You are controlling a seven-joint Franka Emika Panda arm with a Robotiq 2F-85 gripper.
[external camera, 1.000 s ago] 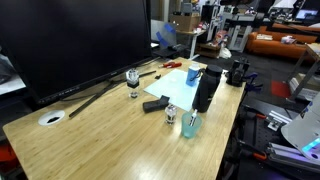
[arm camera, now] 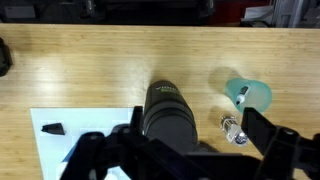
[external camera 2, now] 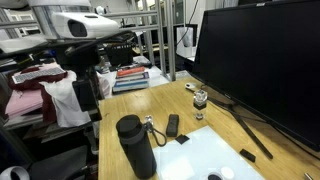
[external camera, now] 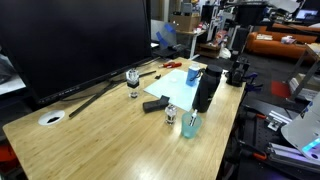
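Over the desk hangs my gripper, open, its two dark fingers spread wide in the wrist view. Below it, between those fingers in that image, a black tumbler (arm camera: 167,112) is seen from above. It stands upright on the desk in exterior view 1, a black cylinder (external camera: 208,90), and in exterior view 2 as a dark tumbler (external camera 2: 137,147). A teal cup (arm camera: 258,96) with a light stick-like item in it lies to the right in the wrist view. Beside that cup is a small clear-and-white bottle (arm camera: 234,131), partly near the right finger.
White paper (external camera: 177,89) lies beside the tumbler, and a blue mug (external camera: 193,74) is farther back. A black block (external camera: 155,104) and a white-and-dark bottle (external camera: 133,83) stand toward the large monitor (external camera: 75,45). The desk's near left (external camera: 90,140) is clear.
In exterior view 1 the arm at the upper right comes lower into the picture than before. The objects on the desk have not moved.
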